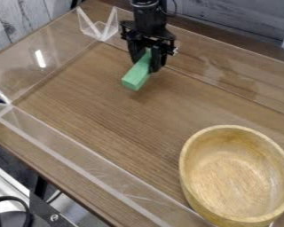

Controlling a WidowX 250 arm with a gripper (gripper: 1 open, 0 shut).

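The black robot gripper (147,46) is at the top middle of the table, shut on a green object (136,76) that hangs tilted below its fingers toward the lower left. The fingertips are partly hidden behind the object.
A large tan bowl (236,175) fills the lower right. A clear, angular plastic item (99,25) stands at the upper left of the gripper. Black cables lie at the bottom left. The middle and left of the wooden table (97,133) are otherwise clear.
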